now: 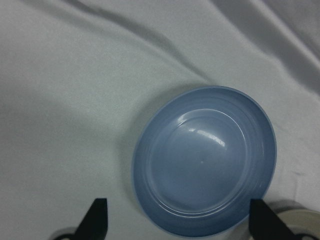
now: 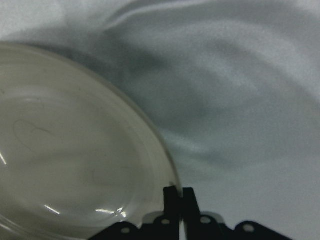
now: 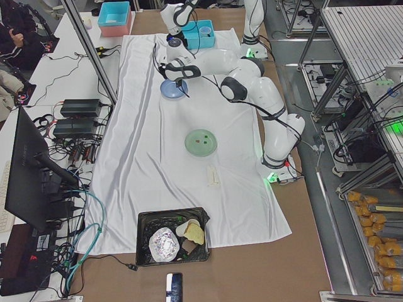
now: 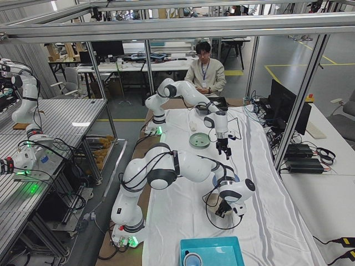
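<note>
A blue plate (image 1: 202, 155) lies on the white cloth below my left gripper, which is open with nothing between its fingers. A beige plate sits beside it, partly in the left wrist view's lower right. My right gripper is closed on that beige plate's rim at its right side. A green plate (image 3: 201, 142) lies in the middle of the cloth.
A blue bin (image 4: 219, 249) with a cup stands at one end of the cloth. A black tray (image 3: 173, 255) holding foil and other items is at the other end. A small white object lies on the cloth beside the green plate.
</note>
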